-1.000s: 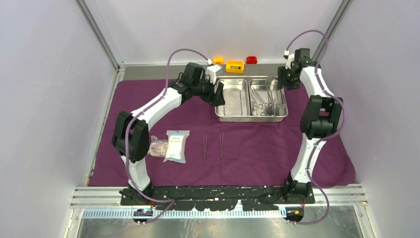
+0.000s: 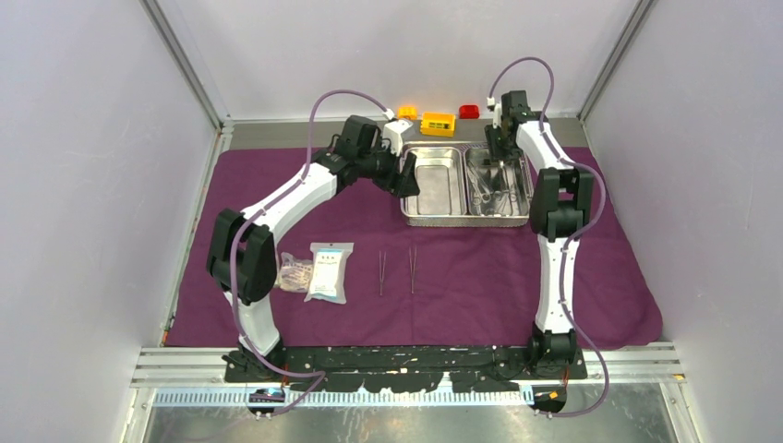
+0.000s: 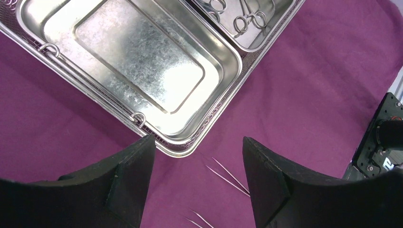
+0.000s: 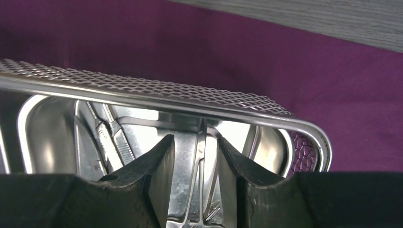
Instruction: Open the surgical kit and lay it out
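A wire-mesh basket (image 2: 434,221) holds two metal trays side by side. The left tray (image 2: 438,183) is empty; the right tray (image 2: 475,210) holds several scissor-like instruments with ring handles (image 3: 240,23). My right gripper is over the back of that tray, its fingers parted on either side of a slim metal instrument (image 4: 201,142) without visibly gripping it. My left gripper stands open by the basket's left side, nothing between its fingers. Two pairs of tweezers, a left one (image 2: 382,274) and a right one (image 2: 413,270), lie on the purple cloth (image 2: 480,295).
At the front left lie a white packet (image 2: 328,273) and a clear bag (image 2: 295,274). Yellow (image 2: 438,125) and red (image 2: 469,112) bins stand behind the basket. Cloth in front of the basket, right of the tweezers, is bare.
My right gripper has moved left from beside the basket's right edge to over the right tray's back part. My left arm has hardly moved.
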